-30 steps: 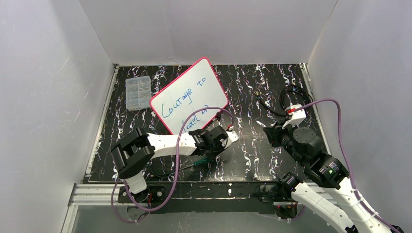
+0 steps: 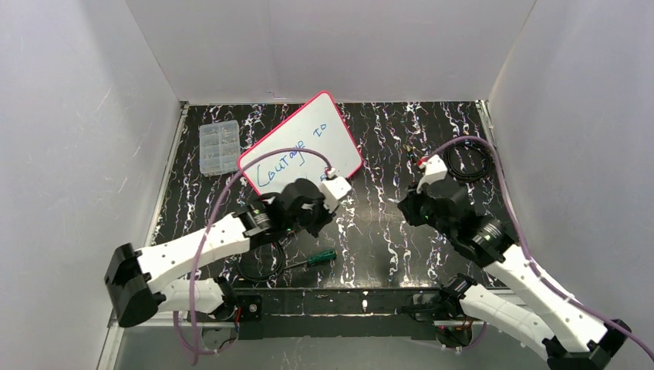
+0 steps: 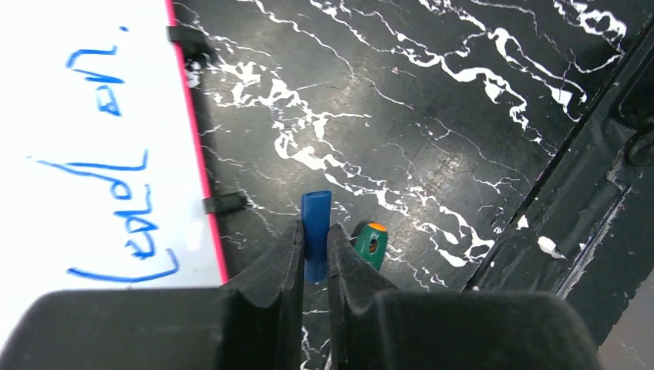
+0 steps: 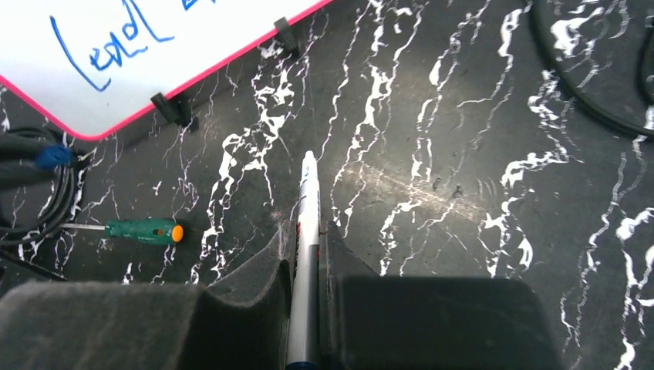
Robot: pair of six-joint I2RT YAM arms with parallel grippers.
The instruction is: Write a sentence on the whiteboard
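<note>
The red-edged whiteboard (image 2: 337, 144) lies tilted on the table, with "Courage to" in blue on its upper part. In the top view my left arm covers the lower line; the left wrist view shows "Lead" and a short word beside it. My left gripper is shut on a blue marker cap (image 3: 315, 208), off the board's edge. My right gripper is shut on a white marker (image 4: 308, 196), its narrow end pointing away from the fingers. Both grippers are above the table, apart, right of and below the board in the top view.
A green screwdriver (image 2: 321, 257) and a coiled black cable (image 2: 261, 266) lie near the front edge. A clear compartment box (image 2: 220, 148) stands left of the board, another black cable coil (image 2: 468, 160) at the right. Bare table lies between the grippers.
Compared with about a second ago, my left gripper is farther left and nearer the board's lower edge, and the right one farther left, nearer the table's middle. Both still hold their things.
</note>
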